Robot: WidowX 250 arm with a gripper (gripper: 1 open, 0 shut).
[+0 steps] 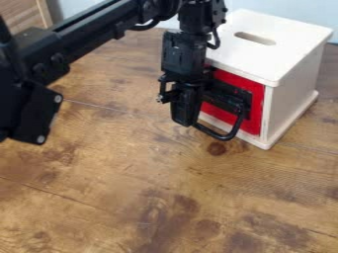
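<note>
A white box [278, 59] with a slot in its top stands on the wooden floor, a red panel [252, 119] on the side facing the arm. My gripper [188, 111] is in front of that red side, close to it or against it, pointing downward. A black loop handle is mounted on the red panel. The fingers are dark and overlap, and nothing can be seen held between them.
The wooden surface [119, 198] is clear in the front and to the left. A wooden frame [16, 15] stands at the back left corner, and a pale wall runs behind.
</note>
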